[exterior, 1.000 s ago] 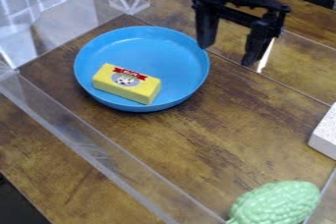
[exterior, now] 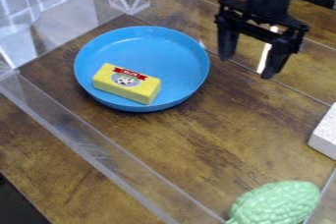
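Note:
A yellow box with a red and white label (exterior: 128,84) lies in a round blue tray (exterior: 184,61) on the left. My black gripper (exterior: 252,53) hangs at the upper right, beside the tray, its two fingers apart with nothing visible between them.
A green brain-like object (exterior: 273,203) lies at the lower right, and a white block (exterior: 324,130) at the right edge. The wooden floor (exterior: 184,149) between them is bare. Clear plastic walls run along the edges of the work area.
My gripper has shifted a little to the right over the last second. The tray, box and other objects have not moved.

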